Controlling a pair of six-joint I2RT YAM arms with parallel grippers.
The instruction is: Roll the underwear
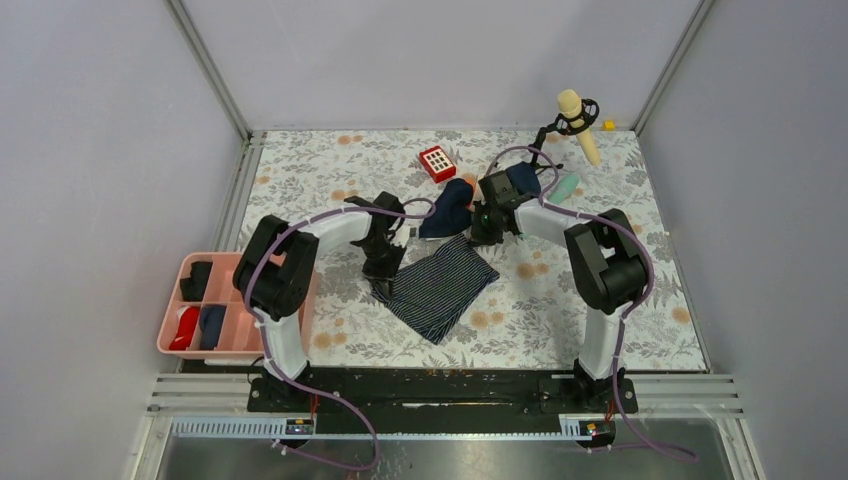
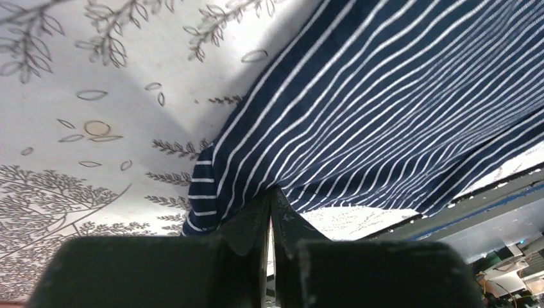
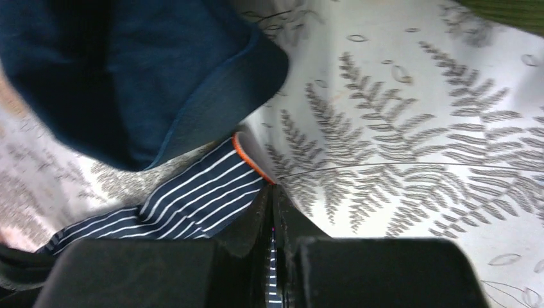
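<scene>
The dark navy underwear with thin white stripes (image 1: pixel 440 290) lies spread on the patterned table, slanted between both arms. My left gripper is shut at its left corner, fingertips against the striped cloth; whether any fabric is pinched cannot be made out. At the far upper corner, by an orange-edged hem (image 3: pixel 247 156), my right gripper is also shut, its tips touching or just over the cloth edge. No clear fold shows between those fingers either. The arms hide both corners in the top view.
A plain navy cloth (image 1: pixel 448 210) lies right behind the underwear, close to my right gripper. Behind it sits a red box (image 1: pixel 437 163). A pink divided bin (image 1: pixel 237 325) with folded items stands at the left. The table's front right is clear.
</scene>
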